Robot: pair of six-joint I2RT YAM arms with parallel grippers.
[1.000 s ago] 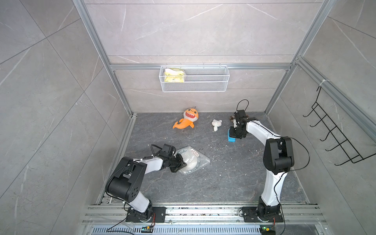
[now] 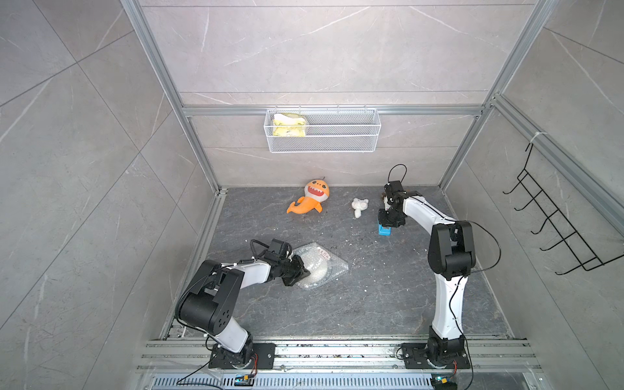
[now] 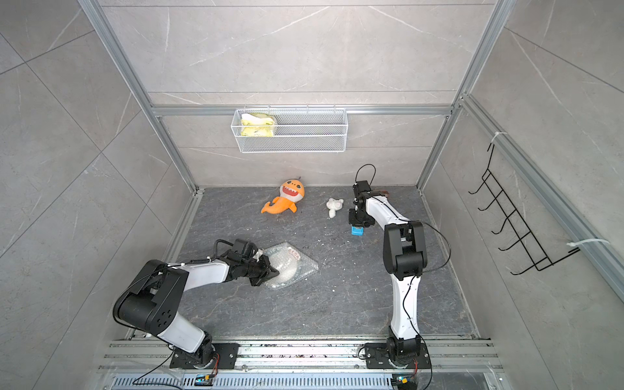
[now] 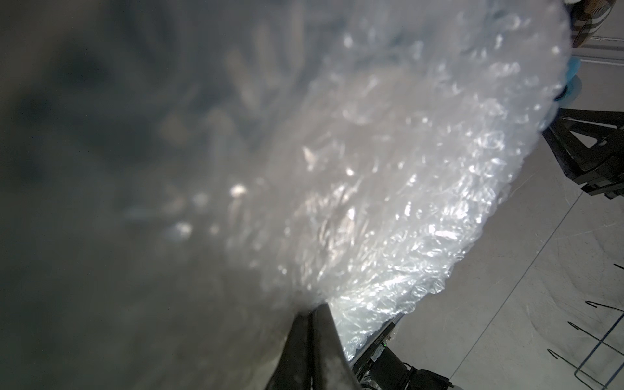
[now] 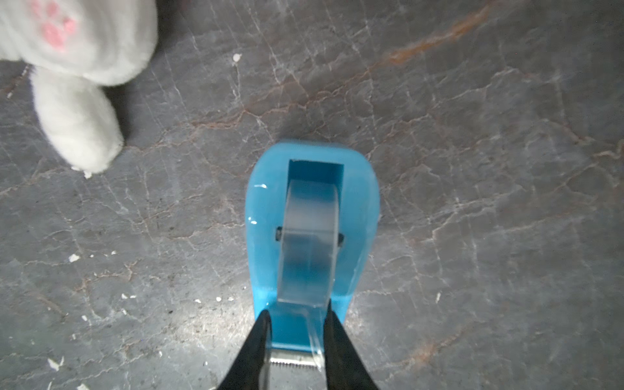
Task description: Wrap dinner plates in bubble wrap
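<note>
On the table's left side lies a pale round plate (image 2: 315, 266) within clear bubble wrap (image 2: 336, 264). My left gripper is shut at the near left edge of this bundle. Creased wrap gathers around its fingertips in the left wrist view; whether any is pinched between them cannot be made out. At the back right, a blue tape dispenser (image 5: 360, 214) holds a roll of clear tape (image 5: 309, 240). My right gripper stands part open over the dispenser's toothed end, its fingers on either side of the loose tape, which runs close to the right finger.
An orange shark toy (image 2: 305, 197) and a small white plush (image 2: 359, 206) lie toward the back. A white wire basket (image 2: 323, 144) hangs on the back wall, with yellow packets (image 2: 288, 124) inside. The table's front middle and right are free.
My right arm has shifted a little to the left, bringing its gripper over the blue dispenser. The left arm and the wrapped plate stay where they were.
</note>
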